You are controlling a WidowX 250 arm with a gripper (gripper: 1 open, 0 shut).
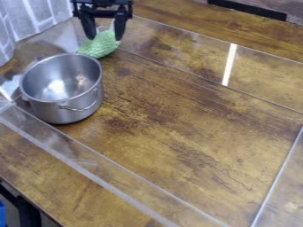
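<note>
My black gripper (103, 18) is at the top of the view, left of centre, above a green, leafy-looking object (99, 43) on the table behind the steel pot. Its fingers are small and dark here, and I cannot tell whether they are open or shut. The steel pot (62, 105) stands at the left, its inside visible and empty.
The wooden table (190, 133) is clear across the middle and right, with pale strips along it. A white and grey patterned curtain (21, 27) lines the upper left. A dark edge runs along the back right.
</note>
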